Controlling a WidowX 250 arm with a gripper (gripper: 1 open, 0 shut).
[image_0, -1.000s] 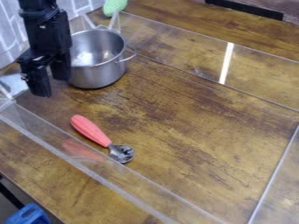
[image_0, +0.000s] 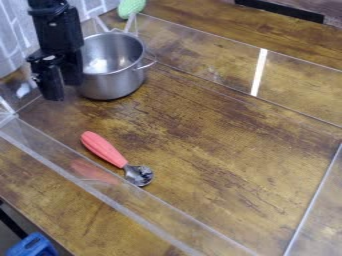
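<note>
My black gripper (image_0: 51, 82) is at the upper left, low over the wooden surface, just left of a steel pot (image_0: 115, 82); it is too dark and small to tell whether its fingers are open or shut. A pink-handled scoop (image_0: 114, 155) lies lower down on the wood, its metal head pointing to the lower right.
Clear plastic walls border the wooden surface (image_0: 227, 135) at front, right and back. A white tiled wall stands at the left. A green object (image_0: 140, 7) is at the top, and a blue object (image_0: 31, 247) at the bottom left corner. The middle and right are clear.
My gripper has shifted very slightly at the left beside the pot. The pot and scoop have not moved.
</note>
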